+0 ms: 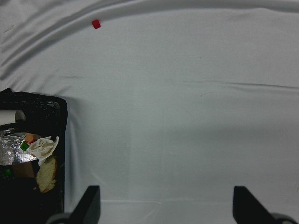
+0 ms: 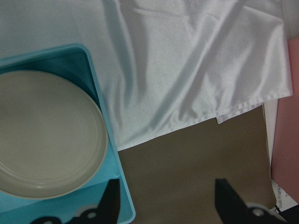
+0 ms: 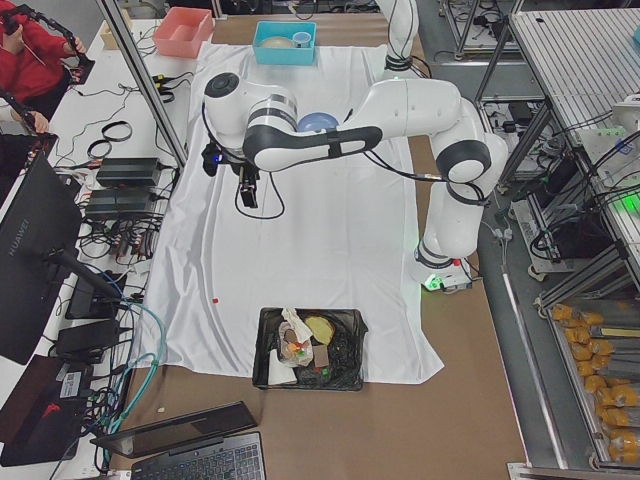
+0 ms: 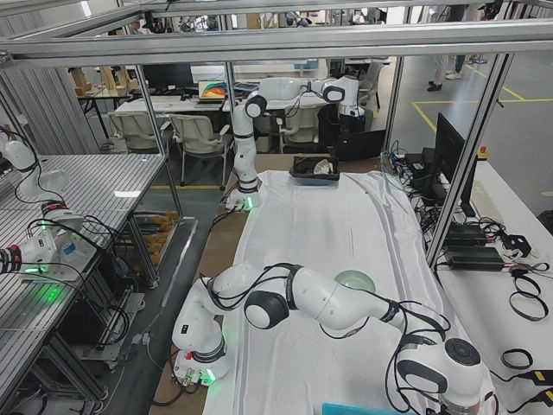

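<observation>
My left gripper is open, with only white cloth below it. A black bin holds food scraps, foil and paper; a small red piece lies on the cloth near it. My right gripper is open over the brown edge beside a blue tray with a pale plate in it. A blue round dish lies on the cloth, partly hidden by the left arm.
A pink container stands beside the blue tray at the far end. The middle of the white cloth is clear. Monitors, a laptop and cables border the area.
</observation>
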